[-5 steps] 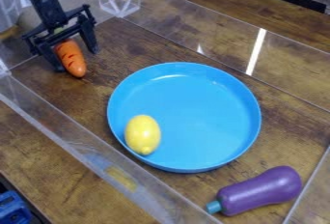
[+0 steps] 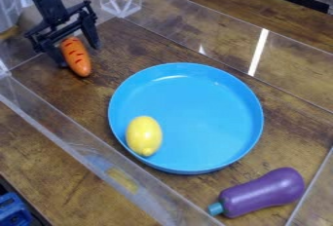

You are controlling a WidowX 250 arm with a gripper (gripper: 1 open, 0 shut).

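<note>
My black gripper (image 2: 60,31) is at the upper left, low over an orange carrot (image 2: 78,60) with its fingers open around or beside the carrot's upper end; whether they touch it I cannot tell. A blue plate (image 2: 196,113) fills the middle of the wooden surface, with a yellow egg-shaped object (image 2: 143,135) resting on its lower left.
A purple eggplant (image 2: 263,192) lies at the lower right. Clear walls edge the wooden surface (image 2: 156,35), and a dark blue object (image 2: 14,211) shows at the bottom left corner. The wood between carrot and plate is bare.
</note>
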